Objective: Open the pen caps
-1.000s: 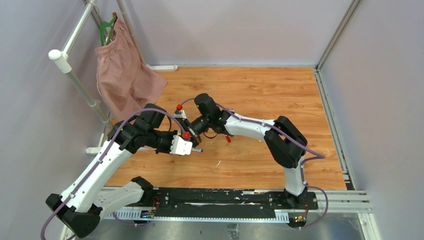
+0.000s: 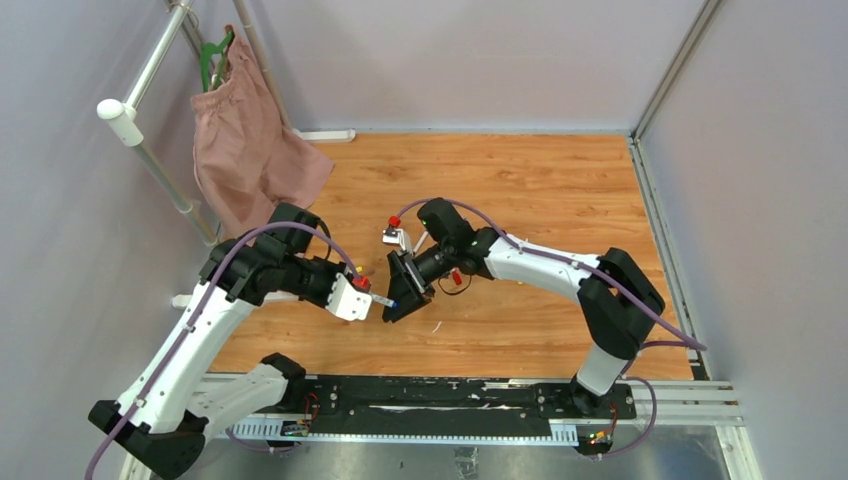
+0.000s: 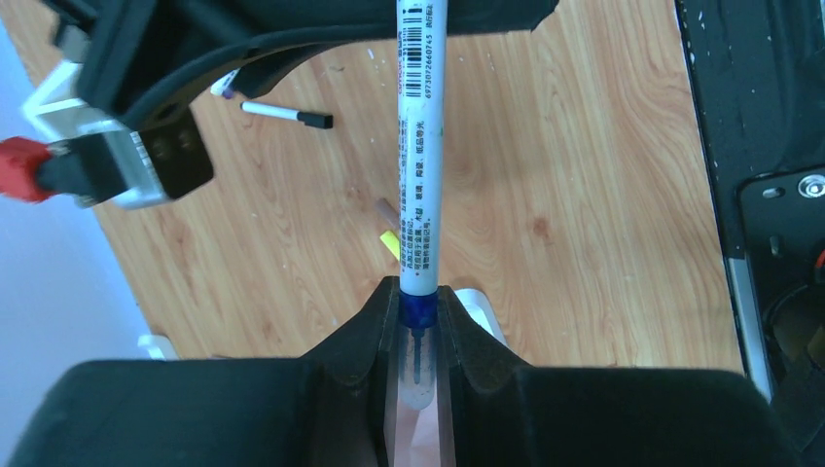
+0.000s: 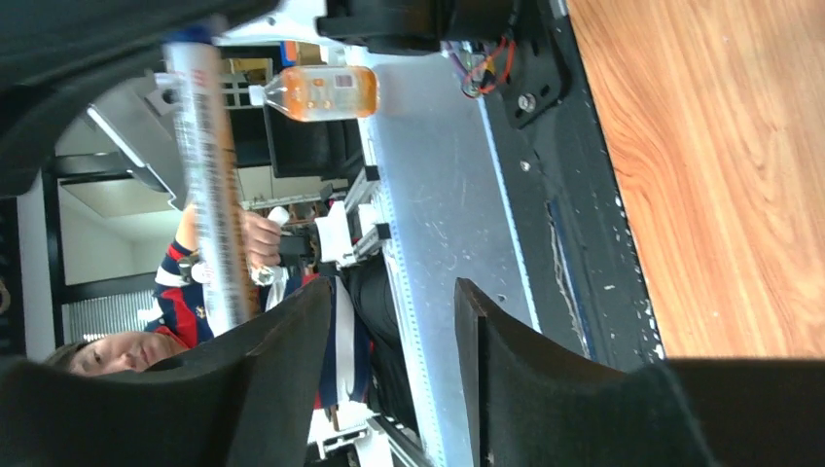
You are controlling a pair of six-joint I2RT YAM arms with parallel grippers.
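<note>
A white pen (image 3: 420, 175) with printed text stands out from my left gripper, which is shut on its end with the blue band and clear tip. The pen's far end runs out of the top of the left wrist view, in front of my right gripper's dark finger. From above, the pen (image 2: 383, 299) bridges the short space between the left gripper (image 2: 364, 287) and the right gripper (image 2: 390, 308). In the right wrist view my right gripper is open, the gap between its fingers empty; the blurred pen (image 4: 216, 195) lies left of that gap.
On the wooden table lie a white pen with a black end (image 3: 284, 114), a yellow piece (image 3: 391, 243) and a brown piece (image 3: 386, 211). Pink cloth (image 2: 250, 140) hangs at the back left. Clear tabletop stretches along the back right.
A second ago the grippers stood closer together. Over the last second the left has come slightly left and higher with the pen, and the right has moved right, away from it.
</note>
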